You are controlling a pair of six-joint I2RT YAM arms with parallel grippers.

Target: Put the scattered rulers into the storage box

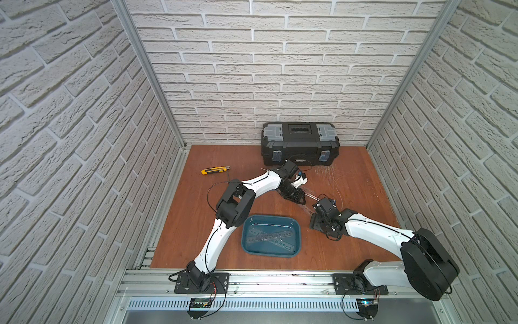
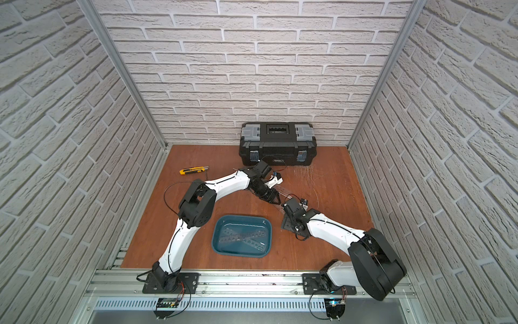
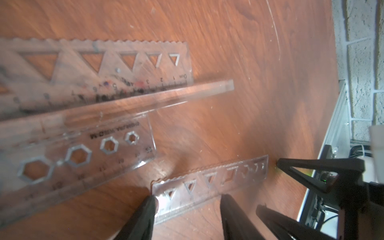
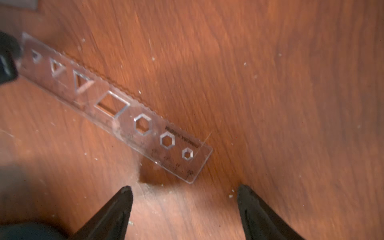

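Observation:
The teal storage box (image 1: 271, 217) stands at the front, with crossed clear rulers (image 1: 280, 243) inside. Behind its right side, a small clear ruler (image 4: 120, 104) lies on the table between the two arms. My left gripper is low over one end of this ruler, its fingers part open; contact cannot be told. My right gripper stands open near the other end, nothing between its fingers. In the left wrist view more clear rulers lie close together: one with triangle cut-outs (image 3: 140, 68), one with hexagons (image 3: 100, 150), and a clear strip (image 3: 200, 90) between them.
A black toolbox (image 1: 300, 141) stands at the back of the table. The yellow utility knife (image 1: 215, 170) lies at the back left. Both arms reach close together near the middle, the right gripper showing in the left wrist view. Table to the box's left is bare.

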